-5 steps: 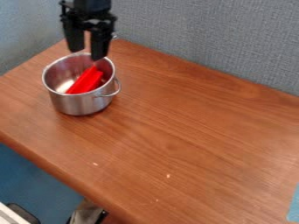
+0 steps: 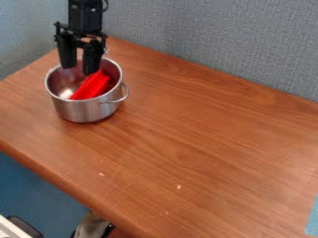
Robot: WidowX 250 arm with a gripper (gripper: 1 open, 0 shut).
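Observation:
A steel pot with a wire handle stands on the left part of the wooden table. Inside it lies a red object, tilted along the pot's floor. My black gripper reaches down into the top of the pot from above, at its back, just behind the red object. Its dark fingers overlap the far rim and interior, and I cannot tell whether they are open or shut or touch anything.
The wide middle and right of the table are clear. A grey padded wall runs along the back. Some metal equipment sits below the table's front left edge.
My gripper has moved down and slightly left toward the pot's back interior since a second ago. The pot and red object look unmoved.

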